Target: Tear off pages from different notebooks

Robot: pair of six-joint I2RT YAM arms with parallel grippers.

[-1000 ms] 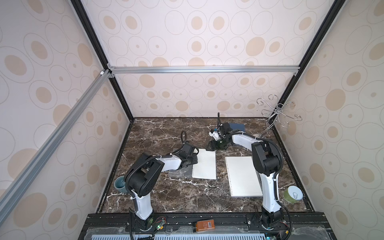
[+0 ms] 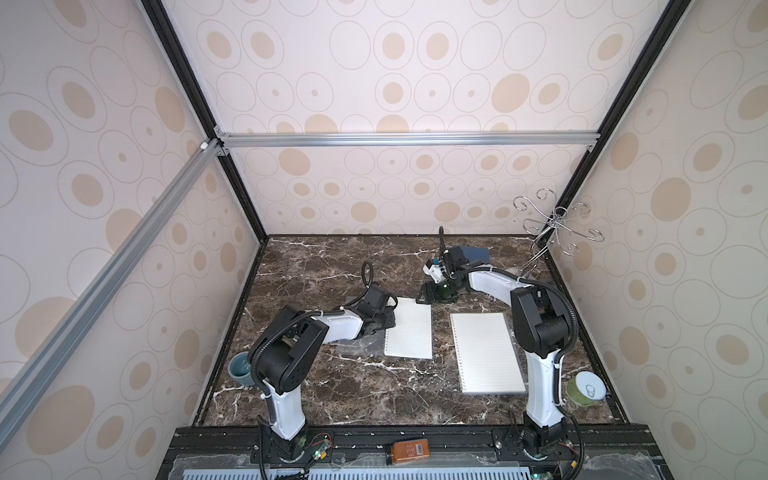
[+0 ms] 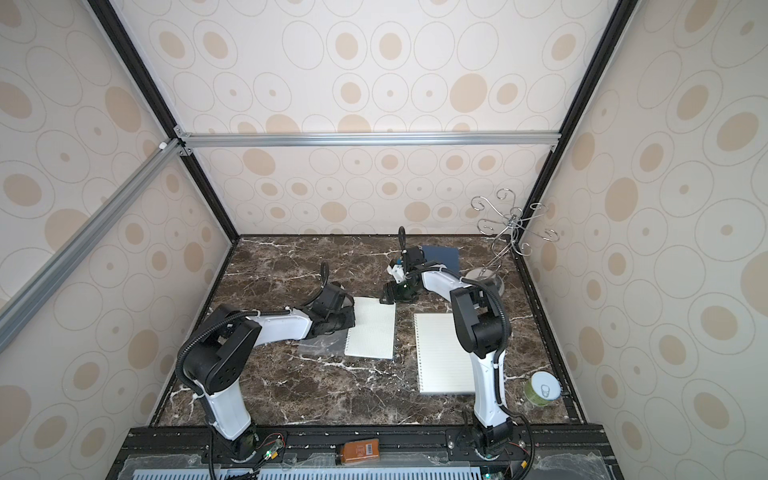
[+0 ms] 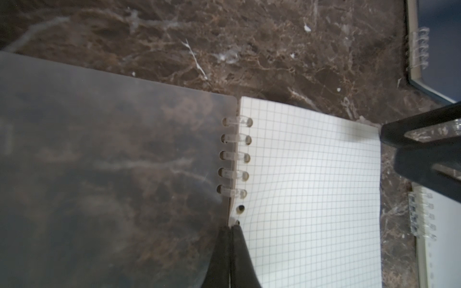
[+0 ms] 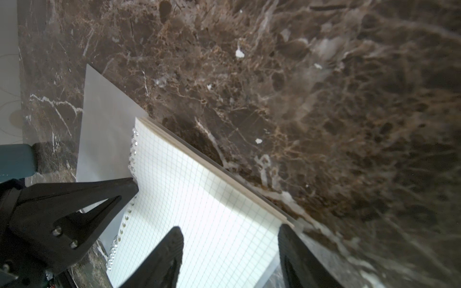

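An open grid notebook (image 4: 312, 192) with clear rings and a translucent cover (image 4: 96, 192) folded out left lies mid-table. My left gripper is shut at its ring edge; whether paper is between the tips is hidden. My right gripper is part open at the notebook's top right corner, fingers astride that corner, above the page. A larger lined notebook (image 2: 486, 352) lies to its right. A dark blue notebook (image 4: 439, 48) lies behind, partly covered by my right arm in the top views.
A teal cup (image 2: 238, 368) stands far left, a green can (image 2: 586, 389) front right, a wire stand (image 2: 552, 224) back right. The back-left and front-middle table is clear.
My right gripper has shifted slightly forward and right at the notebook's corner over the last second. The left arm has not visibly moved.
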